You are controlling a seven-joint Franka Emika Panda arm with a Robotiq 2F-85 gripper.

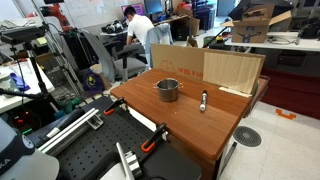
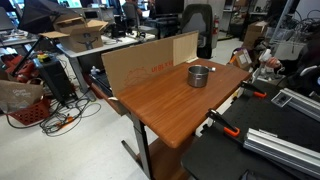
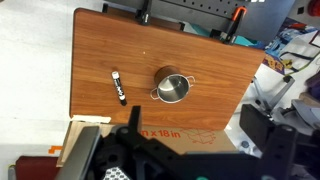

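Observation:
A small metal pot with two side handles stands upright on the brown wooden table, near its middle. Exterior view 2 shows the same pot in front of the cardboard panels. From above, the pot looks empty. A dark marker-like stick with a pale part is on the table to the right of the pot; the wrist view has this stick left of the pot. My gripper is open at the bottom of the wrist view, its dark fingers wide apart, with nothing held between them.
Cardboard panels stand along the table's far edge. Black rails with orange-handled clamps line the near side. Much of the wooden tabletop is bare. A person sits in the background.

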